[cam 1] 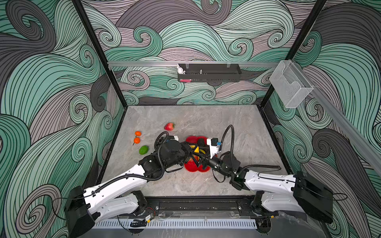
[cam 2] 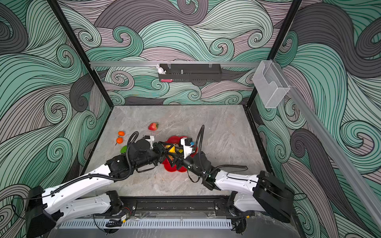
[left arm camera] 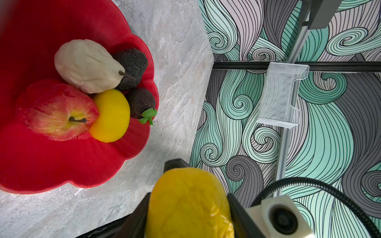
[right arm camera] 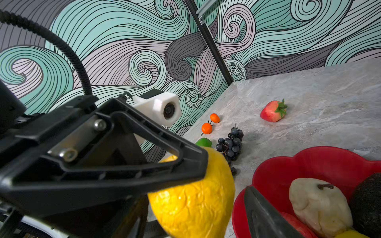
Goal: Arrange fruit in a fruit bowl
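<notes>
A yellow fruit (left arm camera: 186,202) sits in my left gripper (cam 1: 191,152), which is shut on it above the red fruit bowl (left arm camera: 47,162). My right gripper (cam 2: 170,156) is at the same fruit, its fingers part open around it in the right wrist view; whether they grip is unclear. The bowl holds a red apple (left arm camera: 51,111), a pale pear (left arm camera: 87,63), a dark avocado (left arm camera: 133,59), a yellow fruit (left arm camera: 111,119) and a dark round fruit with green leaves (left arm camera: 139,101).
Left of the bowl lie a strawberry (right arm camera: 271,111), two small orange fruits (right arm camera: 206,127), a green fruit (cam 1: 143,150) and dark grapes (right arm camera: 234,142). The back and right of the table are clear.
</notes>
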